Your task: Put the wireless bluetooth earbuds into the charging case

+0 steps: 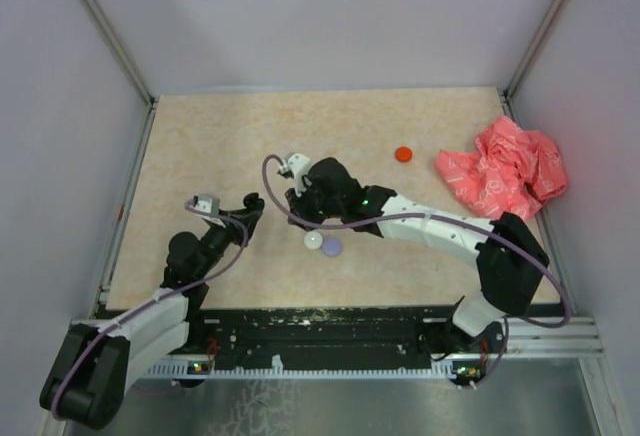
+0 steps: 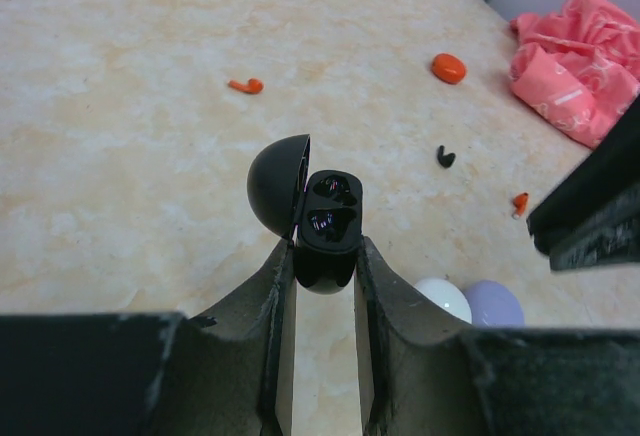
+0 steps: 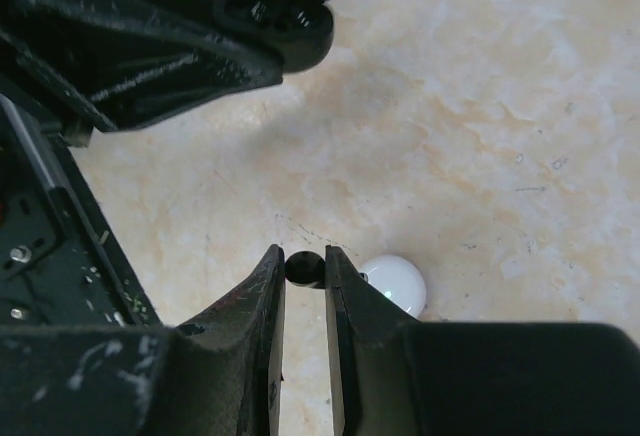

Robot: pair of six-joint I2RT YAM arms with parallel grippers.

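In the left wrist view my left gripper is shut on the open black charging case [image 2: 329,218], held upright with its lid raised and two compartments showing. My right gripper is shut on a small black earbud [image 3: 304,268]. In the top view the left gripper [image 1: 243,214] with the case is left of the right gripper, over the table's front-left part. A white disc [image 3: 394,282] and a lilac disc [image 2: 493,305] lie on the table under the right gripper.
Pink crumpled cloth [image 1: 500,174] lies at the right edge. An orange round piece [image 1: 403,154] and small orange and black pieces lie toward the back. The table's [image 1: 220,126] back left is clear.
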